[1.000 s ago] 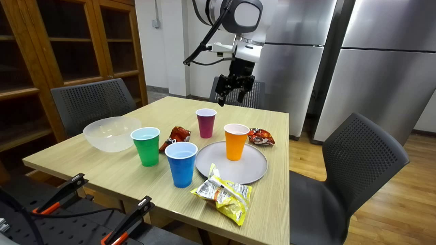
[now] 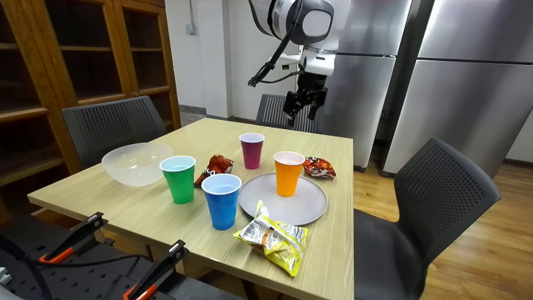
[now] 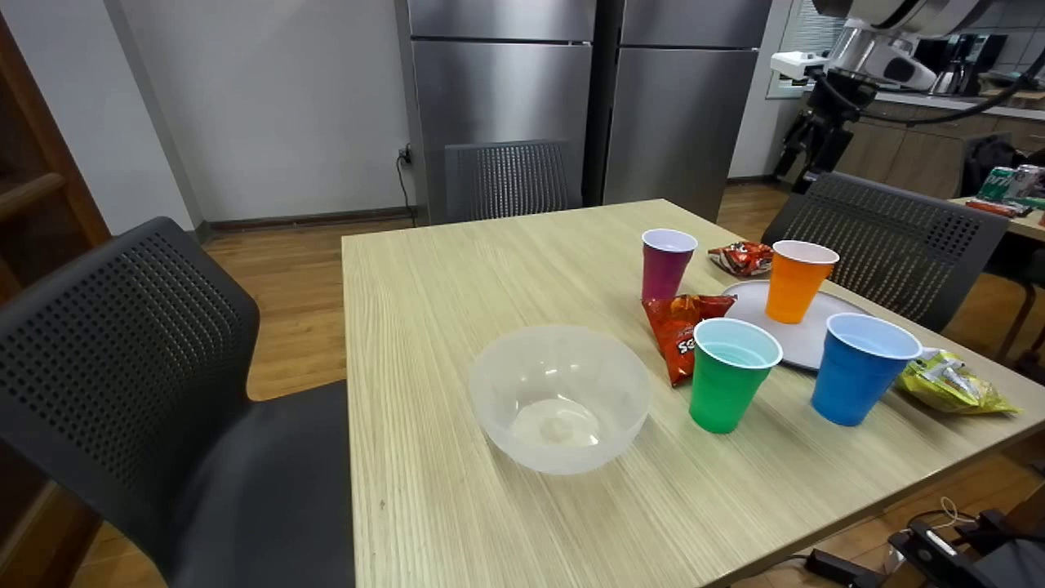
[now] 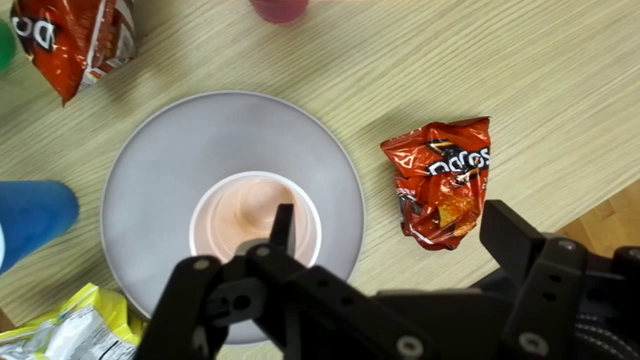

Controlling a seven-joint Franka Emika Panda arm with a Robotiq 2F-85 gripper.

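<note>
High above the table's far right side, my open gripper (image 2: 302,119) has nothing between its fingers. In the wrist view its fingertips are spread wide, one over the orange cup (image 4: 255,210) and the other beside a red Doritos bag (image 4: 447,180). That cup stands upright on the grey plate (image 4: 168,150), and the bag lies on the table just off the plate. A second red bag (image 3: 681,328) rests between the purple cup (image 3: 666,265) and the green cup (image 3: 725,382). The blue cup (image 2: 221,202) and a yellow bag (image 2: 275,240) are at the plate's near side.
An empty frosted bowl (image 3: 558,402) sits toward the left of the table in the first exterior view. Dark chairs (image 2: 434,210) stand around the table. The far left area of the tabletop (image 3: 470,265) is clear.
My gripper has shifted right in the first exterior view, and remains open. The cups, bags, plate and bowl have not moved.
</note>
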